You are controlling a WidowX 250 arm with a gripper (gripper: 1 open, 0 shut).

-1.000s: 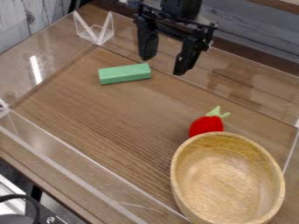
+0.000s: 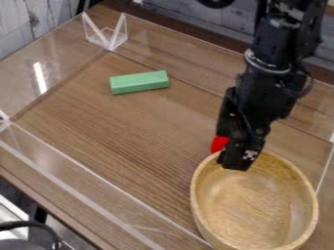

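My black gripper (image 2: 240, 146) is low over a red object (image 2: 221, 145), which it mostly hides, just behind a large yellow bowl (image 2: 253, 219) at the lower right. The gripper's fingers are open, on or around the red object; whether they touch it cannot be told. A green block (image 2: 139, 82) lies on the wooden table (image 2: 104, 146) at the upper left.
A clear plastic corner piece stands at the back left. The middle and left of the table are mostly clear. Dark cables lie at the lower left corner, off the table's edge.
My gripper has moved from the back of the table forward and down to the red object, which it now mostly covers. The bowl and green block have not moved.
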